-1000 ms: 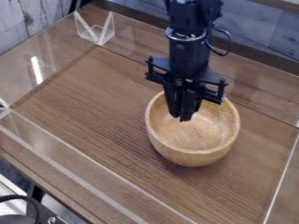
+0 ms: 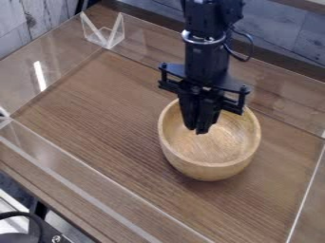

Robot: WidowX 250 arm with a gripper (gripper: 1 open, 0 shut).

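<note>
A black gripper [image 2: 200, 114] on a dark vertical arm reaches down into a round, pale wooden bowl [image 2: 210, 157] right of the table's middle. Its fingertips are over or inside the bowl's back half, near the rim. Whether they are open, shut or holding anything is hard to make out. The bowl's floor looks empty where visible.
The wooden table [image 2: 89, 123] is mostly clear on the left and front. A small clear plastic object [image 2: 105, 33] stands at the back left. A dark backboard runs behind, and a black cable or part [image 2: 19, 228] sits at the front left corner.
</note>
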